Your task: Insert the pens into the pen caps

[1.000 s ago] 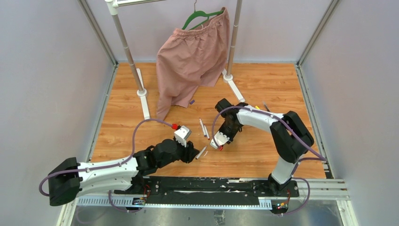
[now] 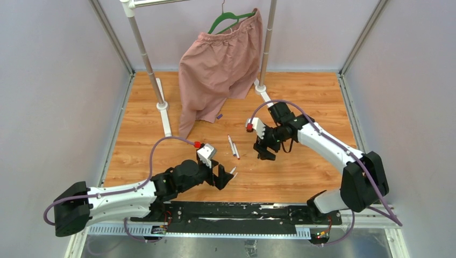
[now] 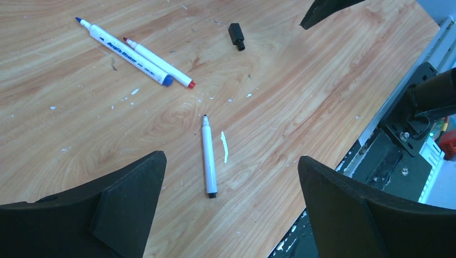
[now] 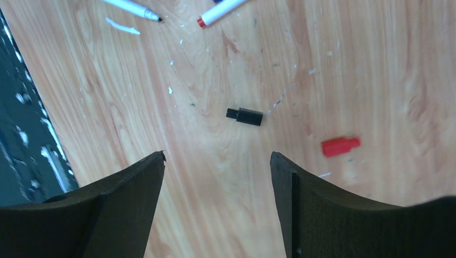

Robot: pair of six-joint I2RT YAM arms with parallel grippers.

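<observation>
Three uncapped pens lie on the wood floor: a blue one (image 3: 123, 52), a red one (image 3: 161, 63) beside it, and a black one (image 3: 208, 156) below them, between the open fingers of my left gripper in view but not held. A black cap lies right of the pens; in the right wrist view it (image 4: 247, 116) sits above my open, empty right gripper, with a red cap (image 4: 339, 146) to its right. A small blue cap (image 2: 219, 116) lies near the hanging cloth.
Pink shorts (image 2: 218, 64) hang from a rack (image 2: 144, 54) at the back, their lower edge reaching the floor. The front edge rail (image 2: 242, 215) runs between the arm bases. Floor at the left is clear.
My right arm has risen and moved back and right, away from the front middle. My left gripper has moved slightly, its fingers now spread wider in the top view.
</observation>
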